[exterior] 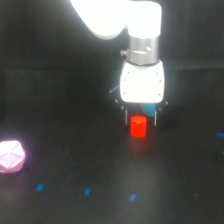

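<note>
The white gripper points down in the middle of the camera view. Its thin fingers stand apart, so it is open. A small red block shows between and just below the fingertips, with a gap visible on either side. Whether it stands level with the fingers in depth I cannot tell. The blue knobbly ball is mostly hidden by the gripper's body; only a part shows below its white housing.
A pink faceted ball lies on the dark table at the far left. Several small blue marks dot the surface in front and at the right edge. Wide stretches of table are bare.
</note>
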